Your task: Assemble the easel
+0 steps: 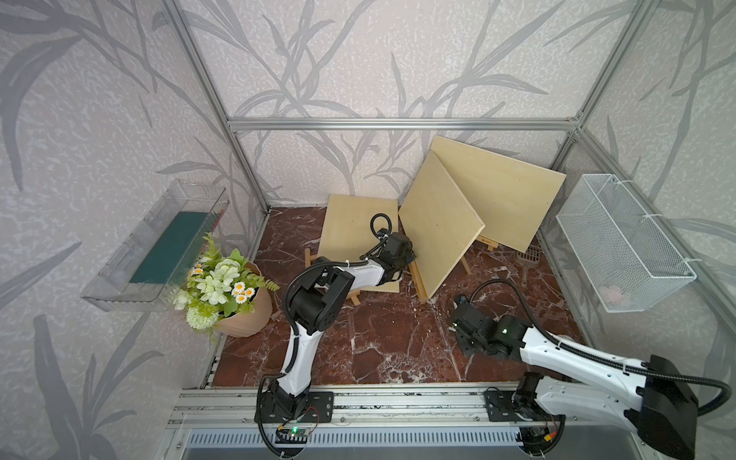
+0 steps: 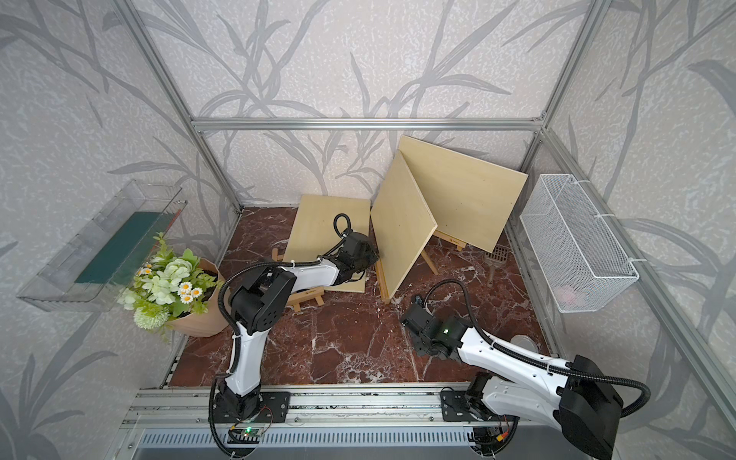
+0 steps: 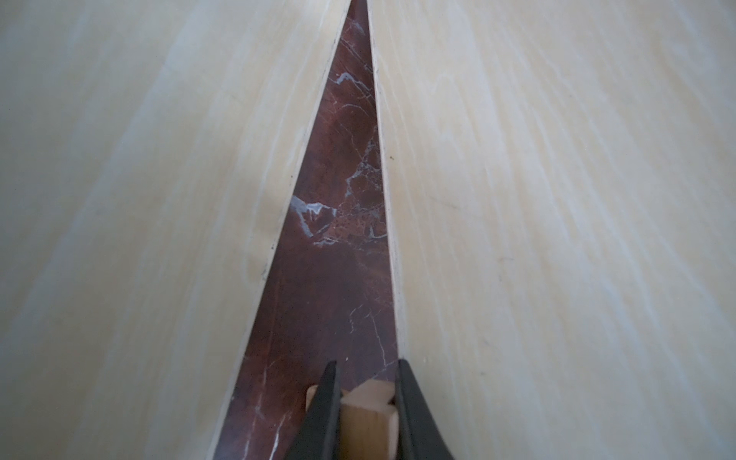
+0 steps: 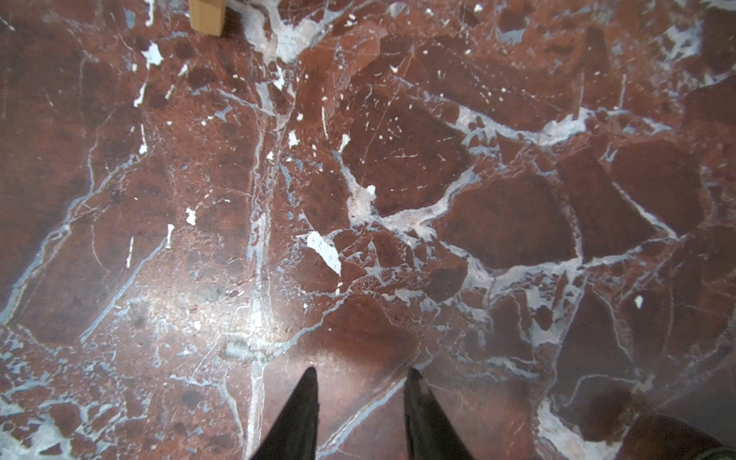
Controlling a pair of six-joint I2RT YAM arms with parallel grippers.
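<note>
My left gripper is shut on a wooden easel piece (image 3: 366, 425), between two pale boards: the flat board at left (image 1: 352, 218) and a leaning board (image 1: 437, 214). A second upright board (image 1: 506, 191) stands behind that one. Wooden easel legs (image 1: 418, 283) show under the leaning boards. My right gripper hangs open over bare marble, nothing between its fingers; a wood end (image 4: 207, 15) shows at the top of that wrist view.
A flower pot (image 1: 241, 322) and clear tray (image 1: 153, 253) sit at the left, a white wire basket (image 1: 621, 237) at the right. The front middle floor (image 1: 391, 345) is clear.
</note>
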